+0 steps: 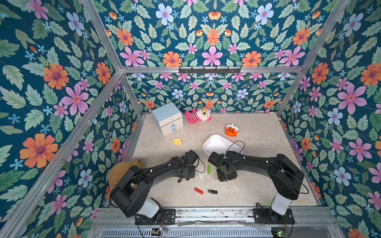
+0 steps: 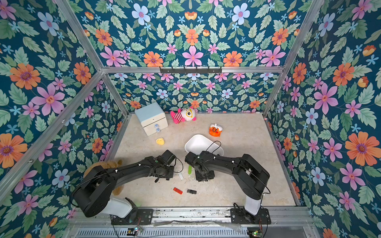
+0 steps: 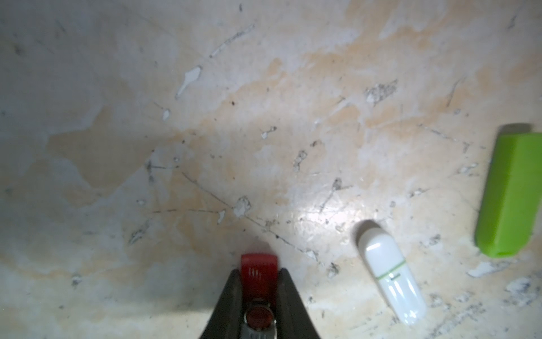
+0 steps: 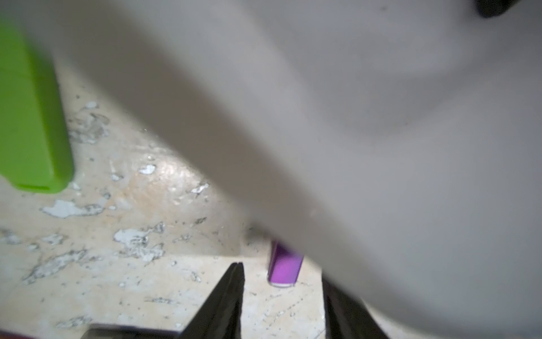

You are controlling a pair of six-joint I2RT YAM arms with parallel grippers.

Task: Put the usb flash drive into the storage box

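My left gripper is low over the table, shut on a dark red flash drive [image 3: 258, 265]. A white drive [image 3: 389, 271] and a green one [image 3: 508, 192] lie to its right. My right gripper stands open beside the white tray [image 4: 367, 141], above a purple drive [image 4: 284, 265] partly hidden by the tray's rim. A red drive [image 1: 198, 190] and a black drive [image 1: 212, 191] lie nearer the front. The storage box [image 1: 166, 119], cream with a blue lid, stands at the back left.
A pink plush toy [image 1: 198, 115], an orange toy [image 1: 231, 130] and a yellow object [image 1: 177, 140] lie at the back. A brown plush [image 2: 115, 190] is at the far left, behind my left arm. The right side of the table is mostly clear.
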